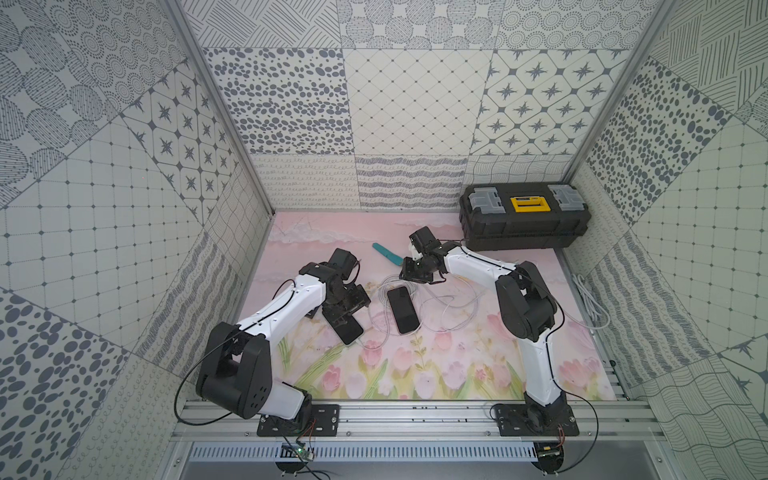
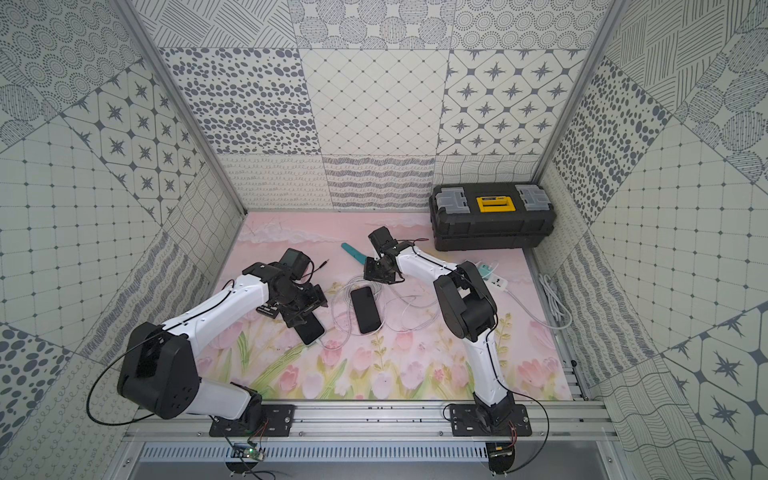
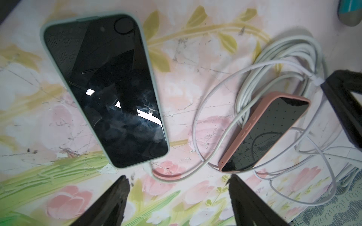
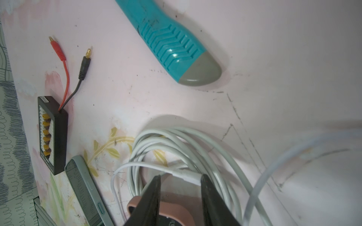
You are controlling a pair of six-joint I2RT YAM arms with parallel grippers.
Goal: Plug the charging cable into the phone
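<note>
A large phone in a pale green case [image 3: 103, 90] lies face up at left, under my left gripper, which hangs open with nothing between its fingers. Right of it lies a pink-cased phone [image 3: 264, 131] of about the same size among coiled white charging cable [image 4: 147, 141]. My right gripper is over the coil's back part, fingers apart around a white connector [image 4: 188, 176] just beyond or between the tips; contact cannot be told.
A teal-handled tool [image 4: 169, 49] lies behind the coil, a black box with red and black leads [image 4: 56, 135] at back left. A black toolbox [image 1: 520, 224] fills the back right corner.
</note>
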